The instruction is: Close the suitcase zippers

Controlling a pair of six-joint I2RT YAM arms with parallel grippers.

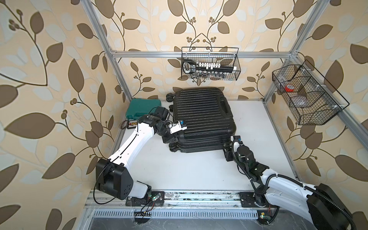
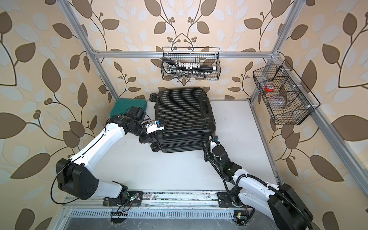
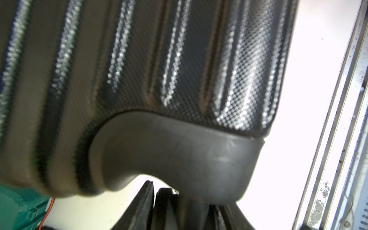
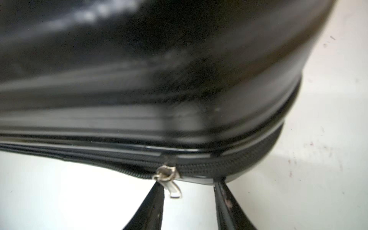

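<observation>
A black ribbed suitcase (image 1: pixel 201 115) lies flat on the white table. In the left wrist view my left gripper is shut on the dark plastic wheel fitting (image 3: pixel 172 153) at the case's near-left corner. My right gripper is open at the near-right corner, its fingertips against the zippered edge. A silver zipper slider (image 4: pixel 166 178) with a hanging pull sits between those fingers, closer to the one on the left. The zipper tape (image 4: pixel 99 163) runs loose and parted leftward from the slider.
A green case (image 1: pixel 141 107) lies at the back left. Wire baskets with items hang on the back rail (image 2: pixel 190 67) and right rail (image 2: pixel 276 92). Free table surface (image 1: pixel 184 172) lies in front of and to the right of the suitcase.
</observation>
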